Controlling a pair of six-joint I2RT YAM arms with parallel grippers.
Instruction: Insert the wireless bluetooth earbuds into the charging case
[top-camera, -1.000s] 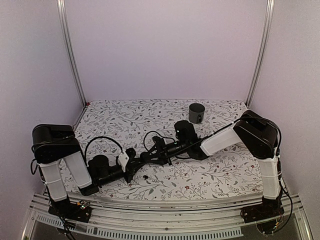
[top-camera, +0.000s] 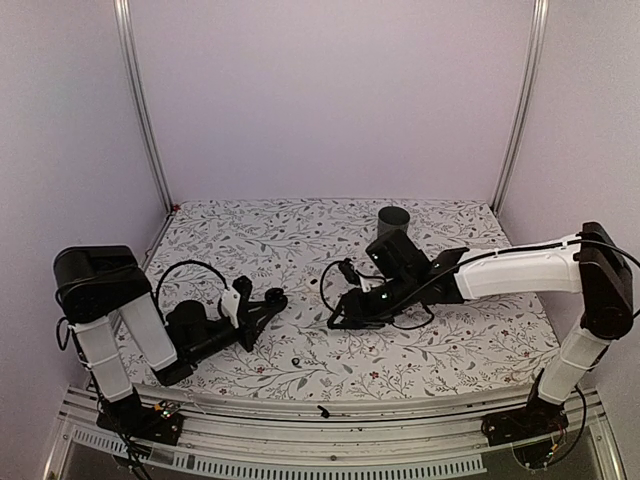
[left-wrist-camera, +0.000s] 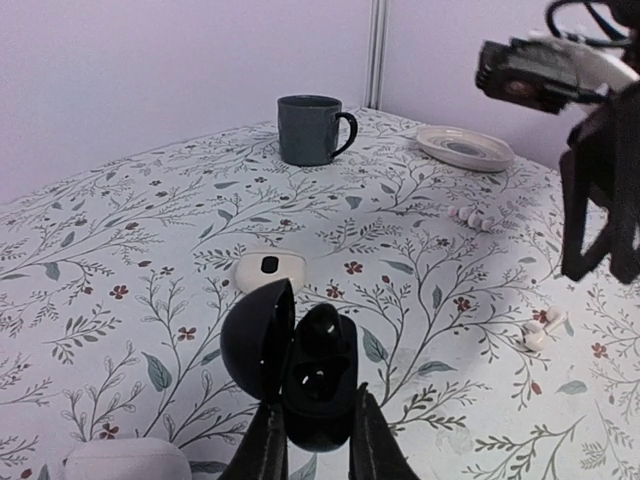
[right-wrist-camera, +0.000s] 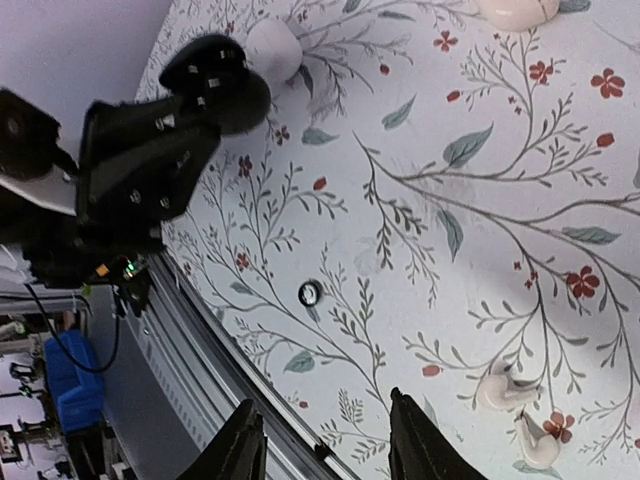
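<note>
A black charging case with its lid up is held in my shut left gripper, also seen in the top view (top-camera: 268, 308); in the right wrist view the case (right-wrist-camera: 236, 100) is at upper left. A small dark round piece (right-wrist-camera: 310, 293) lies on the cloth below it. Two white earbuds (left-wrist-camera: 536, 338) lie at the right in the left wrist view and at lower right in the right wrist view (right-wrist-camera: 505, 392). My right gripper is open, nothing between its fingers, above the cloth.
A grey mug (left-wrist-camera: 308, 130) and a white dish (left-wrist-camera: 465, 150) stand at the back. A white case with a dark spot (left-wrist-camera: 268, 270), another white rounded object (left-wrist-camera: 125, 465) and some small pale pieces (left-wrist-camera: 470, 218) lie on the floral cloth (top-camera: 220, 240).
My right arm has drawn away to the right from the case and left gripper, which it met earlier. My left arm has shifted slightly left with the case.
</note>
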